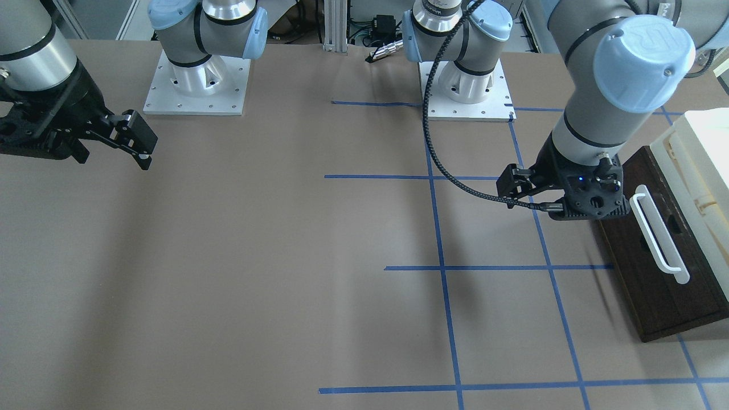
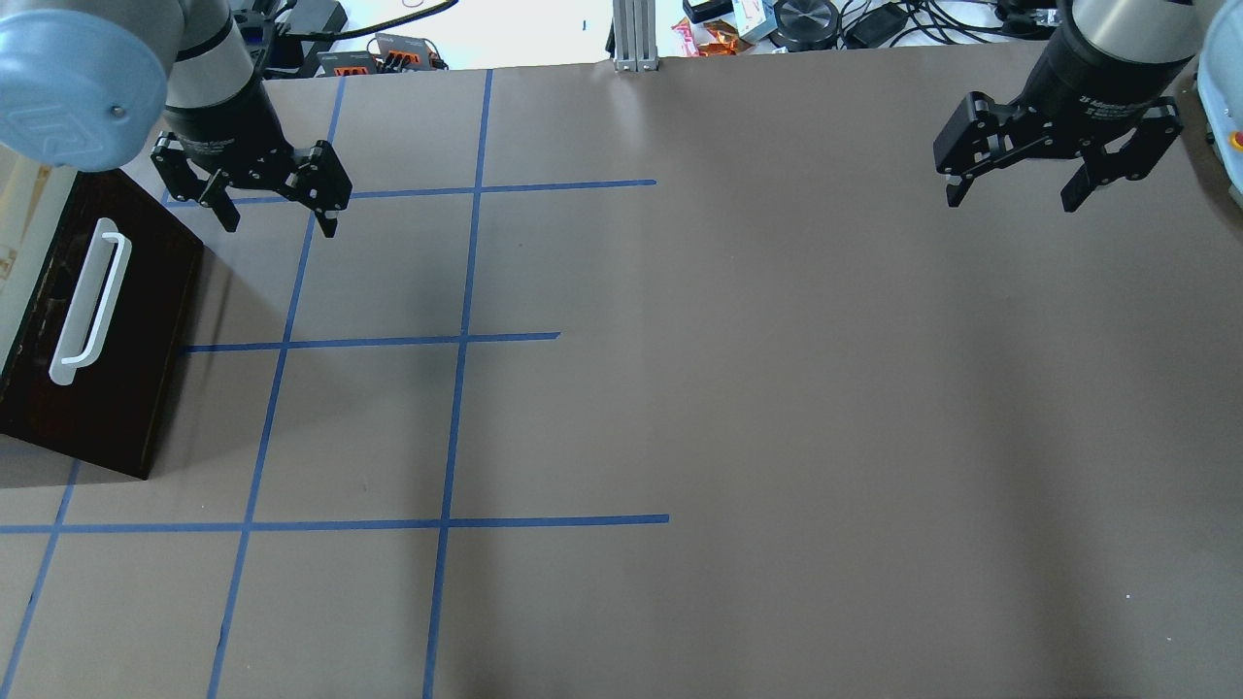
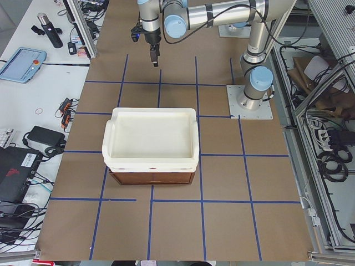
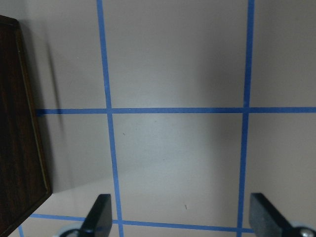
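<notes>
A dark wooden cabinet (image 1: 654, 287) with a white handle (image 1: 659, 236) and a cream top lies at the right in the front view, at the left edge in the top view. My black gripper (image 2: 275, 227) hangs above the floor beside the cabinet's handle side, fingers apart and empty. In the left wrist view the two fingertips sit at the bottom corners over bare taped floor, with the cabinet's dark side (image 4: 15, 123) at the left. In the left view the cream tray-like top (image 3: 150, 112) shows.
A second arm's gripper (image 2: 1014, 163) hangs at the top right of the top view. Other arm bases (image 1: 198, 102) stand at the back. The middle of the taped floor (image 2: 699, 408) is clear.
</notes>
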